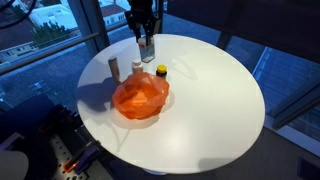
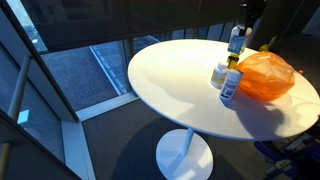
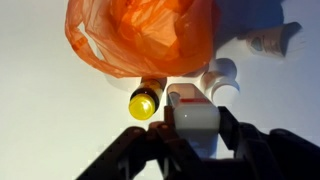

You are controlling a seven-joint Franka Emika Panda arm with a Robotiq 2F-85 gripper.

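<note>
My gripper is shut on a white-capped bottle (image 3: 195,112), its fingers at either side of the cap in the wrist view. In exterior view 1 this bottle (image 1: 147,49) is held at the far side of the table, and in exterior view 2 the bottle (image 2: 238,38) shows at the table's far edge. The orange plastic bag (image 1: 141,97) sits open on the table, nearer the front than the gripper. What lies inside the bag cannot be made out.
Between the held bottle and the bag stand a yellow-capped dark bottle (image 3: 145,100) and a white bottle (image 1: 137,67). Another bottle (image 1: 114,69) stands to the left. The right half of the round white table (image 1: 215,100) is clear.
</note>
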